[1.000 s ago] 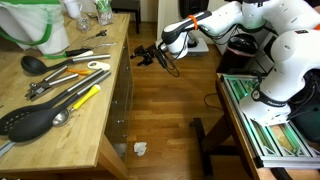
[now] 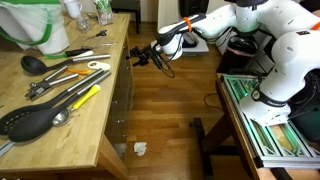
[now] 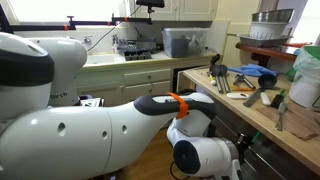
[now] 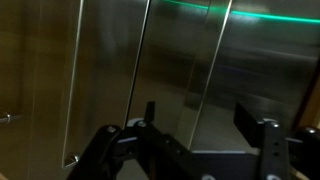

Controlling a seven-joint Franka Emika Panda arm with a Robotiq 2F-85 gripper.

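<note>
My gripper stands part open in the wrist view, its two dark fingers apart and nothing visible between them. Behind them rise shiny metallic drawer or cabinet fronts (image 4: pixel 165 70), divided by seams, with a small handle (image 4: pixel 70 160) at the lower left. From exterior view 1, the gripper (image 2: pixel 138 57) hangs below countertop height beside the drawer fronts (image 2: pixel 118 105) under the counter. Whether the fingers touch a front or handle cannot be told.
On the wooden counter (image 2: pixel 100 125) lie several utensils, including a black slotted spoon (image 2: pixel 35 124) and a yellow-handled tool (image 2: pixel 84 98). A white bucket (image 2: pixel 45 30) stands behind them. Open wooden floor (image 2: pixel 165 110) lies before the drawers; a small white scrap (image 2: pixel 140 148) rests there.
My gripper has shifted slightly toward the drawer fronts, leftward in exterior view 1. The utensils on the counter have not moved.
</note>
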